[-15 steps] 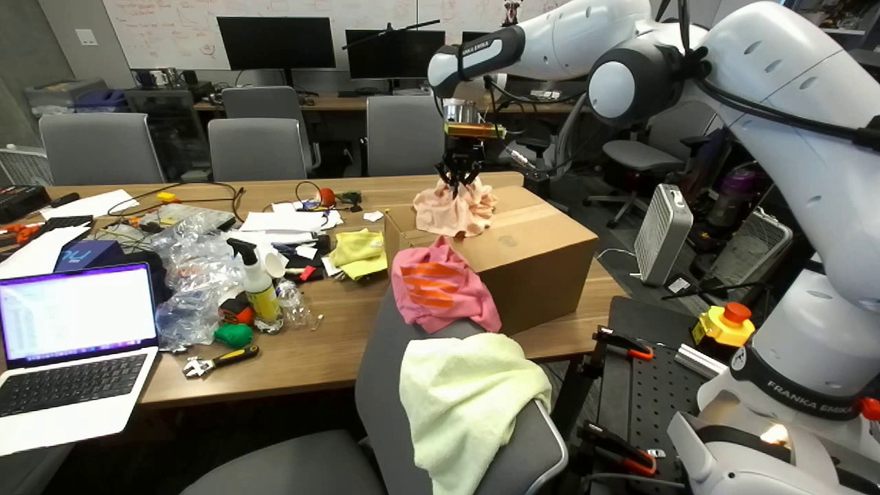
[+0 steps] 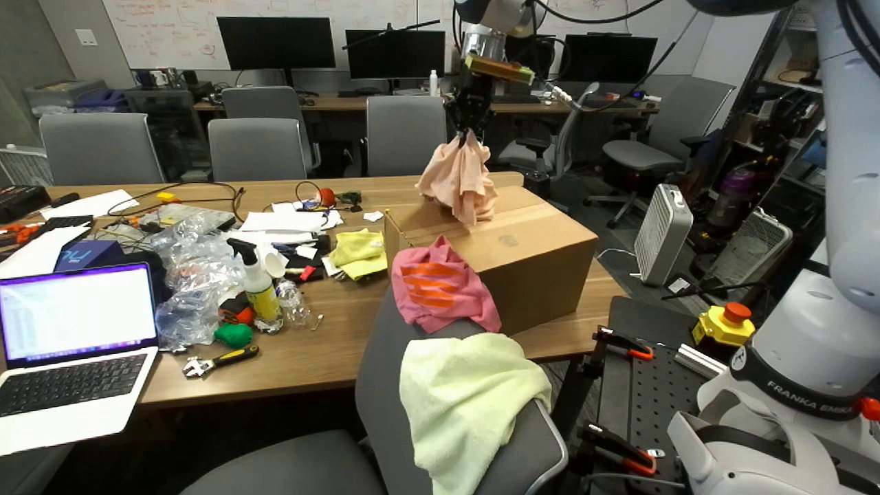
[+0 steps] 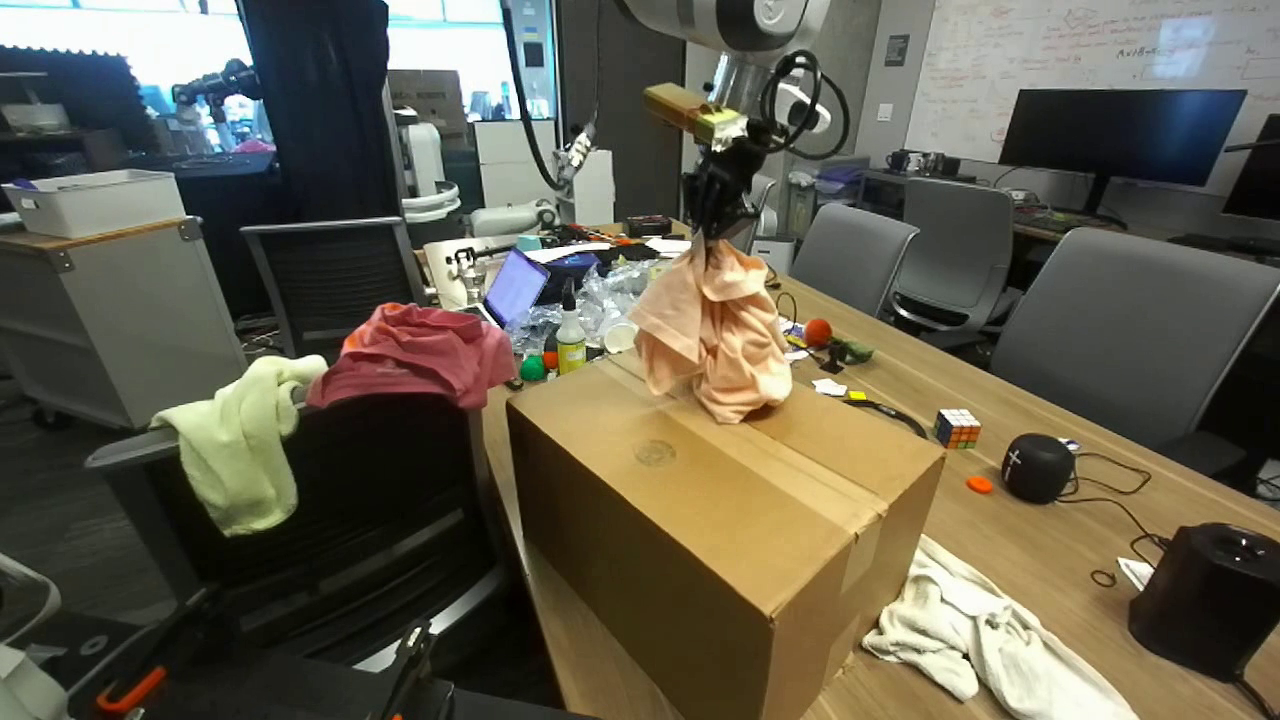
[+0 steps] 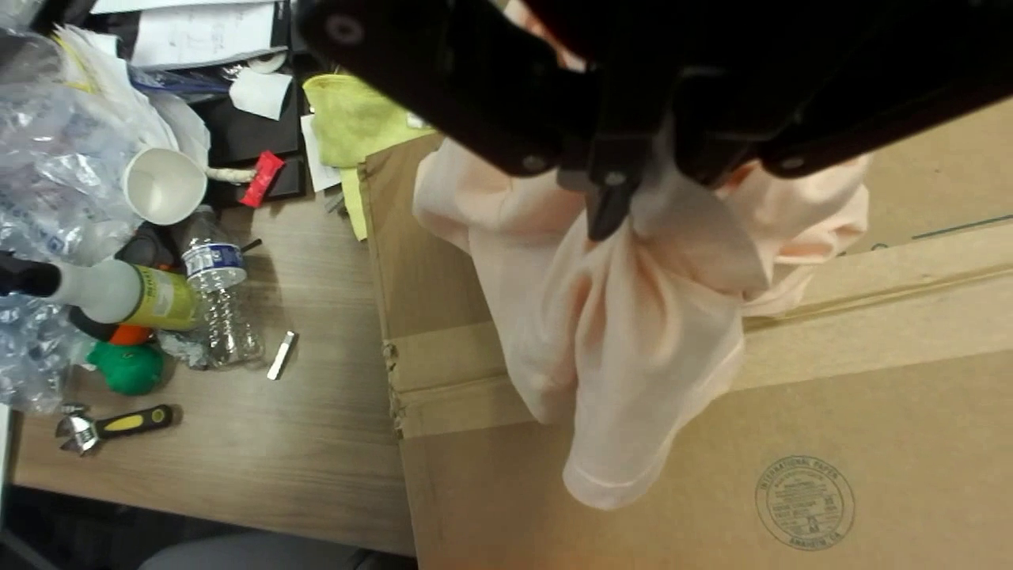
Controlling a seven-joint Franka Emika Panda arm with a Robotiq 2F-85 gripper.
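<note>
A peach cloth point(image 2: 463, 182) hangs gathered from my gripper point(image 3: 710, 235), which is shut on its upper part. Folds of the cloth point(image 4: 617, 361) spread downward over the top of the cardboard box point(image 3: 672, 504). Whether its lowest edge still touches the box, I cannot tell. In the wrist view the dark fingers point(image 4: 609, 207) pinch the fabric, and the cloth partly hides them.
A grey chair close to the box carries a pink cloth point(image 2: 441, 289) and a pale yellow-green towel point(image 2: 466, 404). Left of the box are a yellow cloth point(image 2: 358, 252), a spray bottle point(image 2: 262, 293) and clutter. A white cloth point(image 3: 990, 636) lies beside the box.
My gripper has risen from near the box top, drawing the peach cloth from a low, spread heap into a taller hanging bunch. The arm has lifted too.
</note>
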